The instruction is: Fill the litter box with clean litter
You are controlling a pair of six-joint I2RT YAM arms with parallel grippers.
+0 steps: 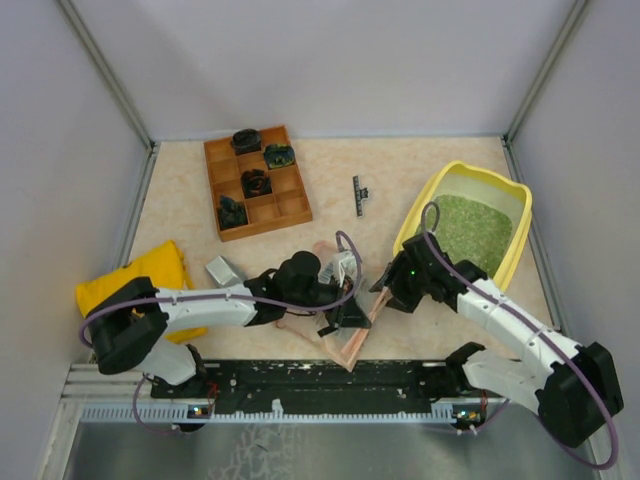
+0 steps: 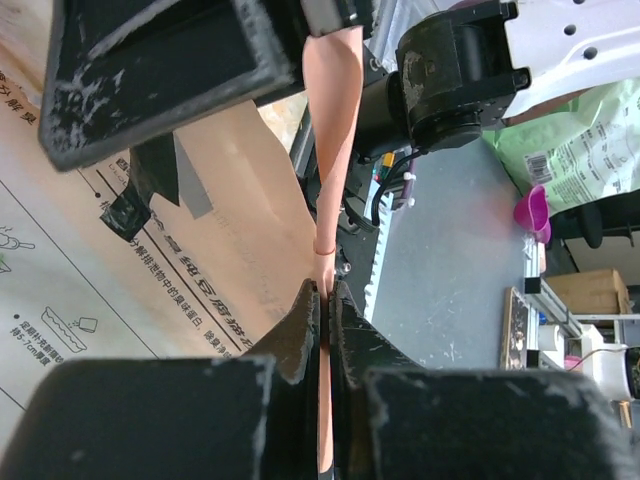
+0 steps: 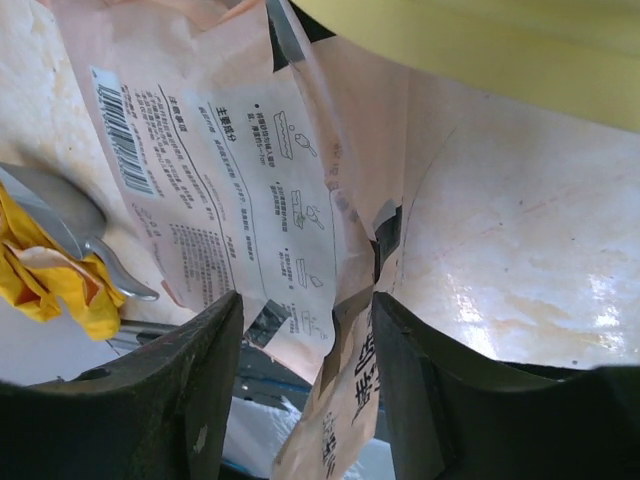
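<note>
The pink, flat-looking litter bag (image 1: 345, 350) lies at the middle front of the table. A thin strip of the bag (image 2: 328, 200) runs between the pressed-together fingertips of my left gripper, which is shut on it. My right gripper stands part open, its fingers on either side of a folded edge of the bag (image 3: 225, 170); whether they touch it I cannot tell. At the right stands the yellow litter box (image 1: 524, 225), with green litter (image 1: 470, 232) spread inside.
A wooden divided tray (image 1: 290, 203) with dark bundles stands back left. A black clip (image 1: 360, 196) lies right of it. The grey scoop (image 1: 222, 270) and yellow cloth (image 1: 150, 275) lie left. Table between clip and box is clear.
</note>
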